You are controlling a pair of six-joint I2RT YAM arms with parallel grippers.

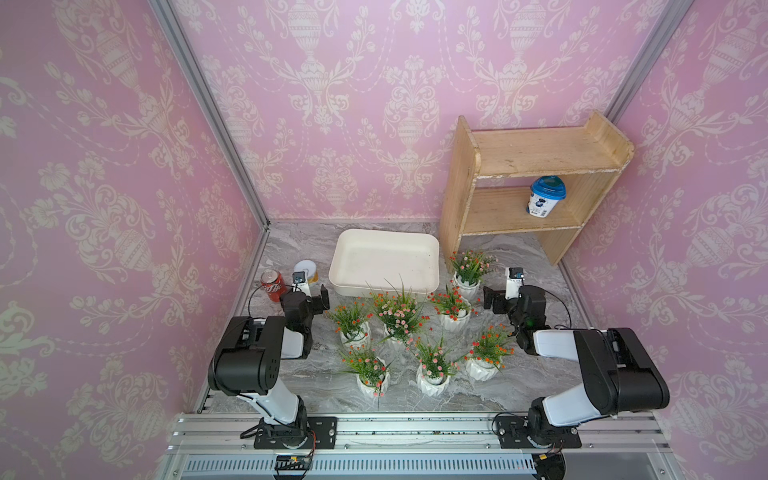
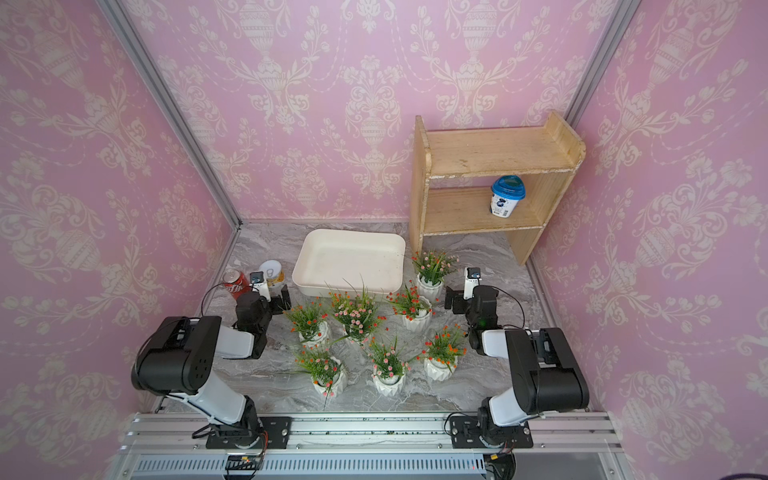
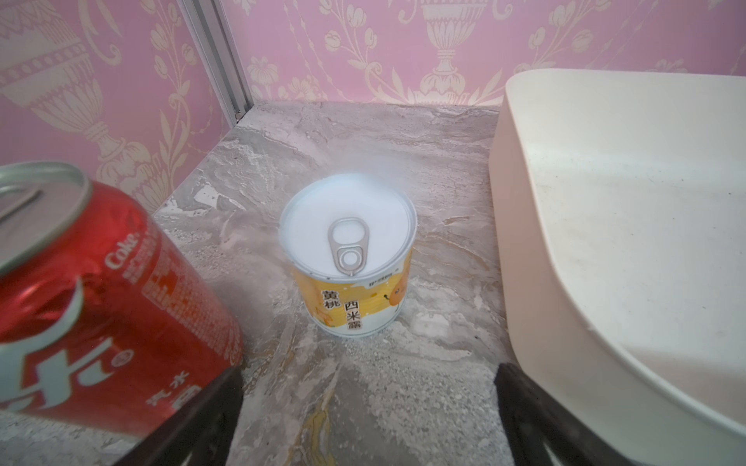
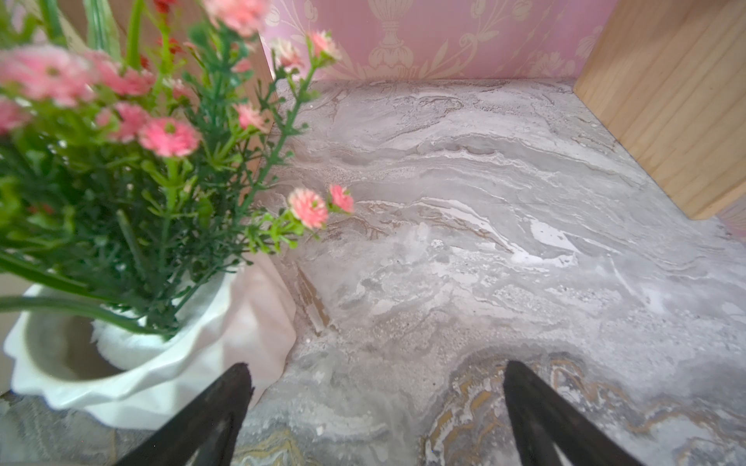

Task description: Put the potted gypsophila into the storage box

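Several potted flowers in white ribbed pots stand on the marbled table, with pink or orange-red blooms; a pink-flowered one (image 1: 466, 285) is by the shelf and another (image 1: 433, 384) at the front. An empty cream storage box (image 1: 385, 264) lies behind them. Left of the box, my left gripper is open, nothing between its fingers. My right gripper also stands open and empty, the pink-flowered pot (image 4: 233, 334) to its left in the right wrist view. Which pots are gypsophila I cannot tell for certain.
A red Coke can (image 3: 132, 303) and a yellow tin (image 3: 353, 303) stand near the left gripper. At the back right is a wooden shelf (image 1: 544, 152) holding a blue-lidded tub (image 1: 546, 197). Pots crowd the table's middle; bare table (image 4: 435, 272) lies ahead of the right gripper.
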